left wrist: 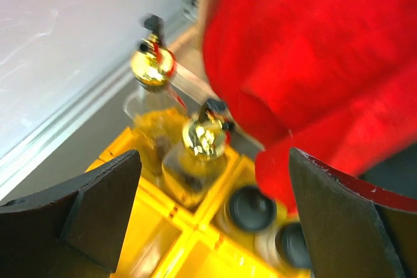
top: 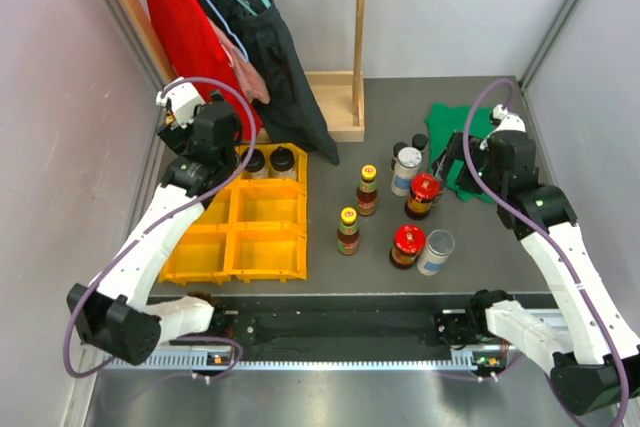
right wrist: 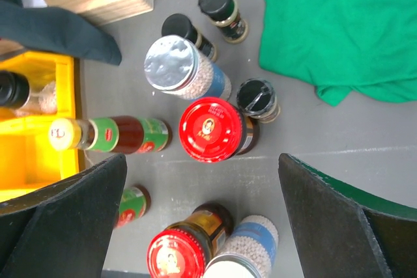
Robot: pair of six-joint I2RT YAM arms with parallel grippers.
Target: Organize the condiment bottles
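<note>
The yellow tray (top: 268, 277) holds two gold-topped glass bottles, one (left wrist: 153, 69) at its far corner and one (left wrist: 203, 141) nearer, plus two black-capped jars (left wrist: 253, 208). My left gripper stands open above the tray, nothing between its fingers. Over the table my right gripper is open and empty too. Below it stand red-lidded jars (right wrist: 210, 129) (top: 407, 245), yellow-capped sauce bottles (top: 367, 190) (top: 347, 231), white-grained jars (right wrist: 189, 68) (top: 436, 252) and small black-capped bottles (right wrist: 221, 10).
A green cloth (right wrist: 339, 30) lies at the right. Hanging clothes, including a red one (left wrist: 313, 50), reach down by the tray's back edge, near my left gripper. The wooden stand (top: 334, 97) is behind. Several tray compartments are empty.
</note>
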